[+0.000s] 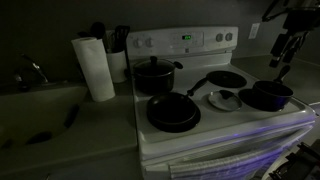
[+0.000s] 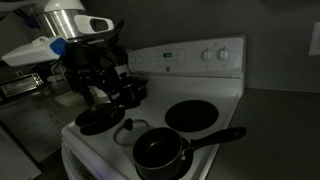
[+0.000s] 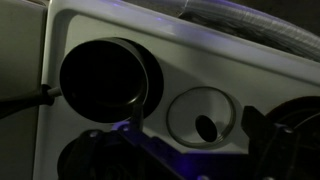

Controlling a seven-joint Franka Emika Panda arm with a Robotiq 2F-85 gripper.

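Note:
My gripper hangs above the stove, its two dark fingers spread apart and nothing between them; in exterior view 2 the gripper point(image 2: 101, 97) is seen from the side. Below, a dark saucepan point(image 3: 98, 82) sits on the front right burner, empty as far as the dim light shows. A round glass lid point(image 3: 187, 118) with a dark knob lies flat on the white stovetop beside it. On the lid's other side is a black frying pan point(image 1: 173, 112), on the front left burner. A black lidded pot point(image 1: 155, 76) stands behind that pan.
The saucepan's handle point(image 2: 228, 135) juts out past the stove's side. Left of the stove are a paper towel roll point(image 1: 95, 70), a utensil holder point(image 1: 118, 66) and a sink point(image 1: 62, 98).

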